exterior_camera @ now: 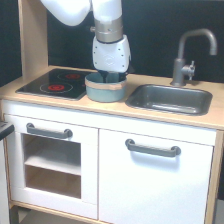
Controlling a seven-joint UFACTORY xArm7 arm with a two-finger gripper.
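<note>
A grey-blue pot (104,94) stands on the wooden counter between the stove and the sink, upright, as far as shows. My white arm comes down from above, and the dark gripper (113,77) is at the pot's top, its lower part hidden by the near wall. Whether its fingers grip the rim or anything inside cannot be made out at this size.
To the left lies a black stovetop (57,83) with red rings. A metal sink (170,98) with a grey faucet (184,60) is at the right. Below are white cabinet fronts (150,180) and an open-looking compartment (52,165).
</note>
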